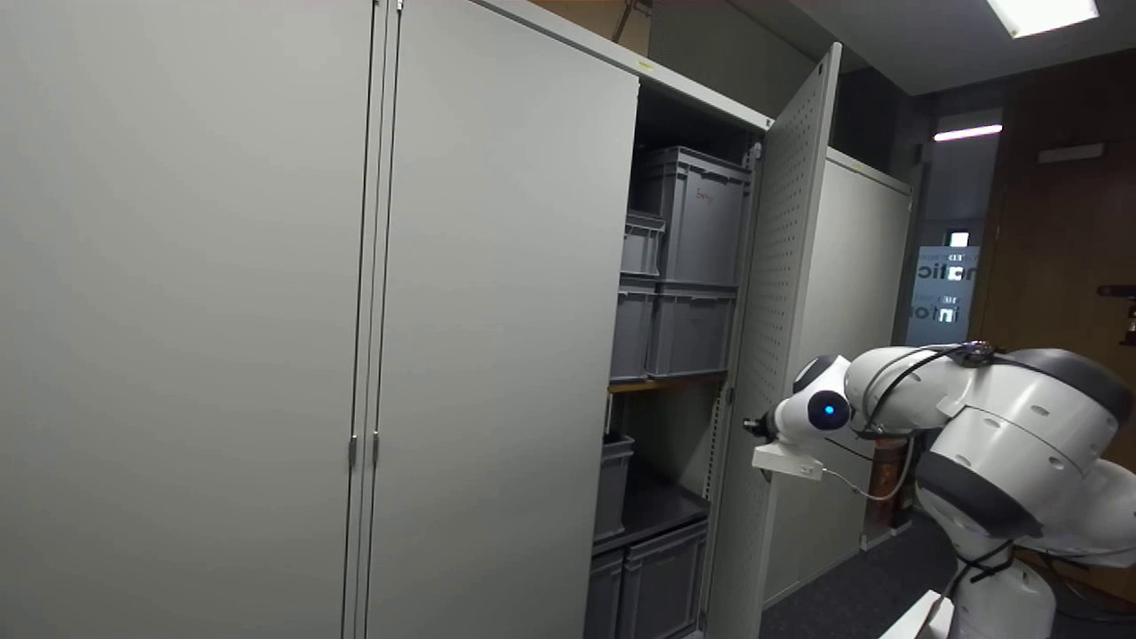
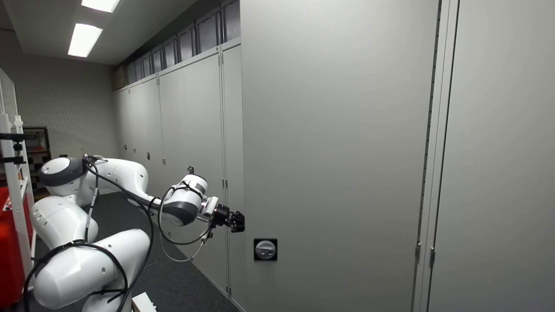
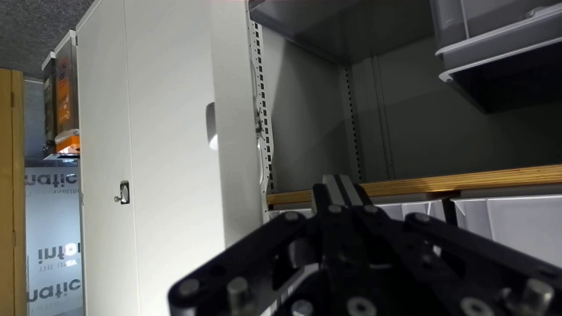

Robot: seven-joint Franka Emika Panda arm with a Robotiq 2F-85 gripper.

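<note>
A tall grey cabinet stands with one door (image 1: 788, 266) swung outward, its inner face dotted with holes. The other door (image 1: 500, 319) of the pair is closed. My gripper (image 1: 752, 427) appears in front of the open door in exterior view 1. From exterior view 2, its tips (image 2: 242, 221) lie close to the left edge of a large door panel (image 2: 338, 130), above and left of a round handle (image 2: 266, 249); contact cannot be told. In the wrist view the fingers (image 3: 333, 190) are together, nothing visible between them, with the cabinet's interior beyond.
Grey bins (image 1: 698, 229) fill the upper shelves, and more stand lower down. A wooden shelf edge (image 3: 474, 181) crosses the wrist view. Closed cabinets (image 2: 190, 114) line the wall behind the arm. Dark floor (image 2: 171, 275) is clear beside them.
</note>
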